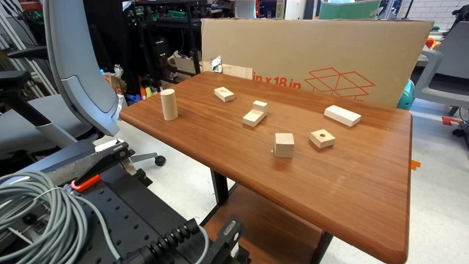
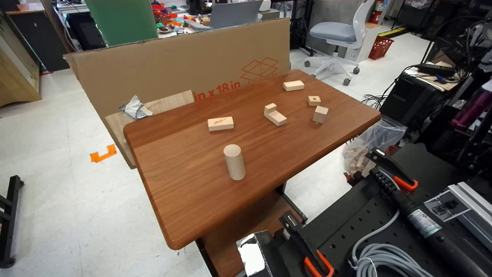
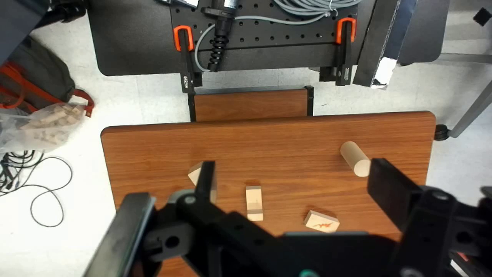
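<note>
My gripper is in the wrist view only, its two black fingers wide apart with nothing between them, high above the table. Below it stands an upright wooden cylinder [image 1: 169,105]. An L-shaped block [image 1: 254,115] lies near the table's middle. A flat block with a reddish mark [image 1: 224,94] sits towards the back. At the other end are a cube [image 1: 284,145], a square block with a round hole [image 1: 322,138] and a plain long block [image 1: 342,115]. My left finger partly covers the cube [image 3: 195,173] in the wrist view.
The brown table [image 1: 351,193] has bare room around the blocks. A tall cardboard panel [image 2: 184,69] stands along its far edge. A black perforated bench with clamps and a coiled grey cable [image 1: 48,215] is across a gap on the near side.
</note>
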